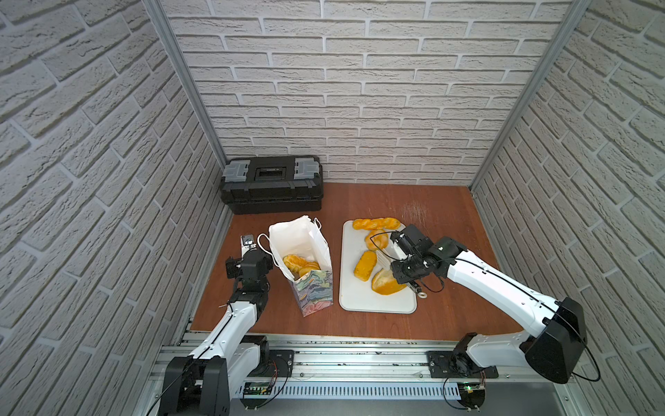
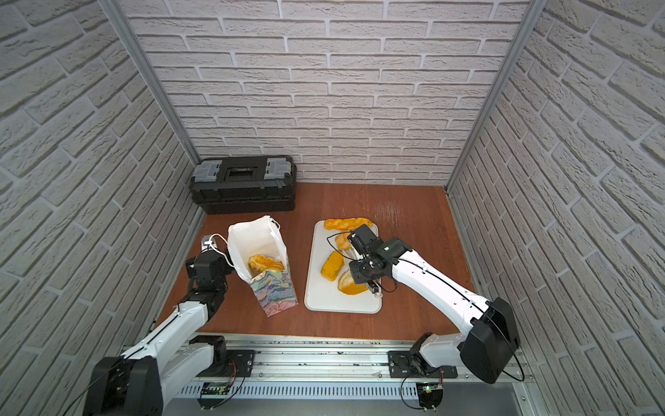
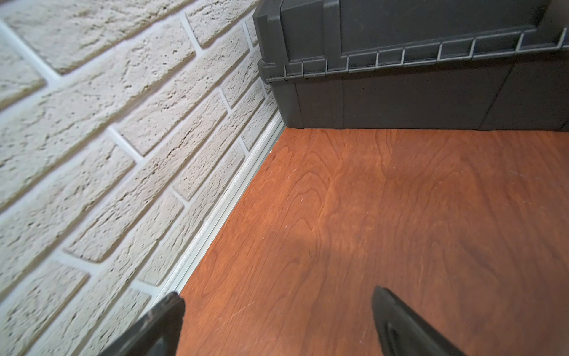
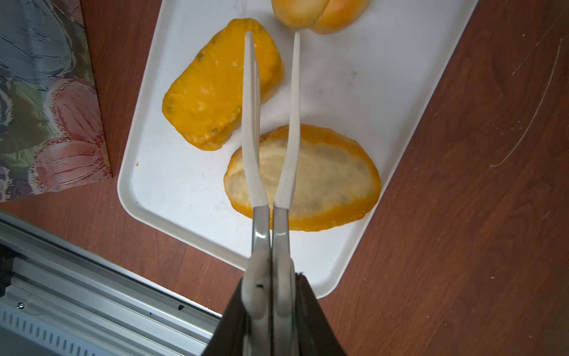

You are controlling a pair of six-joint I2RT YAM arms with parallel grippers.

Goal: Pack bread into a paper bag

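My right gripper is shut on the white-tipped tongs (image 4: pixel 287 178), their tips apart and empty. In the right wrist view they overlap the yellow-orange loaf (image 4: pixel 213 95) and the pale oval loaf (image 4: pixel 320 178); the height above them is unclear. A round bun (image 4: pixel 323 13) lies at the top of that view. The braided loaf (image 1: pixel 376 223) rests at the tray's far end. To the left, the paper bag (image 1: pixel 316 291) stands open with bread (image 1: pixel 298 264) inside. Beside the bag, my left gripper is open, with nothing between its fingers.
The white tray (image 1: pixel 352 299) lies right of the bag, with a narrow strip of table between. A black toolbox (image 1: pixel 272 184) stands against the back wall. Bare tabletop (image 1: pixel 450 222) shows to the tray's right.
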